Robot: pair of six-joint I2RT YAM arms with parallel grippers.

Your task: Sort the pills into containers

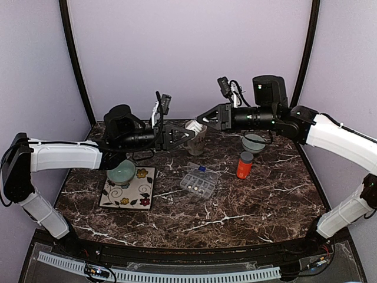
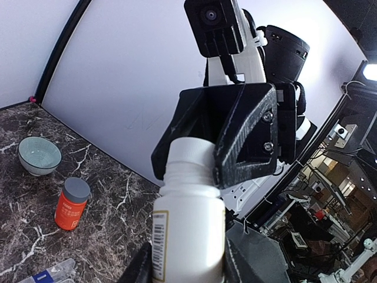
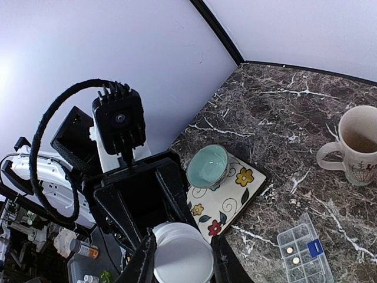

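Note:
In the top view a white bottle (image 1: 195,126) is held in the air between both grippers. My left gripper (image 1: 185,134) is shut on the bottle's body; the label side of the bottle (image 2: 187,236) fills the bottom of the left wrist view. At its capped end, my right gripper (image 1: 207,119) is shut on the white cap (image 2: 191,151). Cap and bottle look joined, though I cannot tell how tightly. A clear pill organizer (image 1: 199,183) lies open on the table, blue latch at its far side, with pale pills (image 3: 296,260) in its compartments.
An orange bottle with grey lid (image 1: 244,165) stands right of the organizer. Behind hangs no other object, but a mug (image 3: 359,147) and a pale bowl (image 1: 253,143) stand farther back. A green bowl (image 1: 121,172) sits on a floral board (image 1: 112,200) at left. The front table is clear.

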